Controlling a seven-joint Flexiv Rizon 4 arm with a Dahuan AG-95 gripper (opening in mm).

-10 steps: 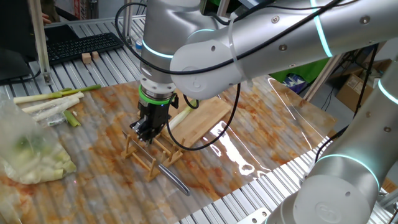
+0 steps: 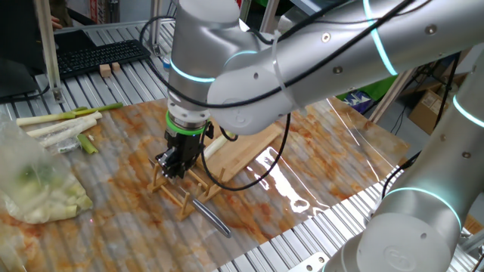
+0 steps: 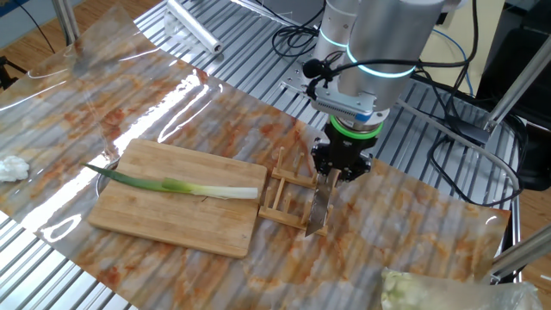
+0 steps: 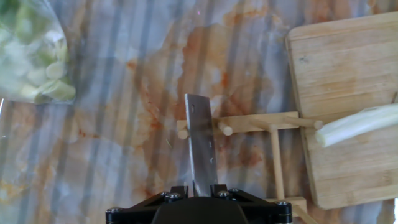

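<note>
A knife with a metal blade and a dark grey handle rests on a wooden rack. The blade leans slightly among the rack's pegs in the wrist view. My gripper points down over the rack, close to the knife. In exterior view 2, the gripper hides the handle end. From the wrist, the blade runs down between the two fingertips of my gripper. Whether the fingers grip the knife or merely straddle it does not show.
Beside the rack lies a cutting board bearing a leek. A plastic bag of cut vegetables and loose leek stalks lie on the table's other side. The marbled sheet is clear near the rack's front.
My gripper has come slightly down and toward the left over the rack. The knife, rack and board look unmoved.
</note>
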